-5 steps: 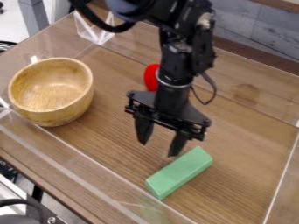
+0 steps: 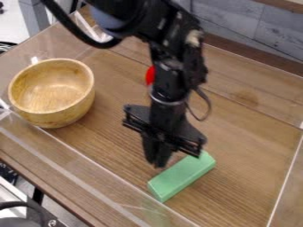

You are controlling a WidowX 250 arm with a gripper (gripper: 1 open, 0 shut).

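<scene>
The black arm hangs from the top centre, its gripper [image 2: 160, 146] low over the wooden table, just up and left of a green rectangular block [image 2: 182, 177]. The fingertips are blurred; they look close together, with nothing visible between them. A red object [image 2: 151, 76] is partly hidden behind the arm.
A tan wooden bowl [image 2: 52, 92] stands at the left. The table [image 2: 243, 133] is clear to the right. Its raised wooden edge runs along the top right, and cables lie beyond the left edge.
The gripper has dipped slightly toward the table near the green block, and the arm is now blurred. The block and bowl stay where they were.
</scene>
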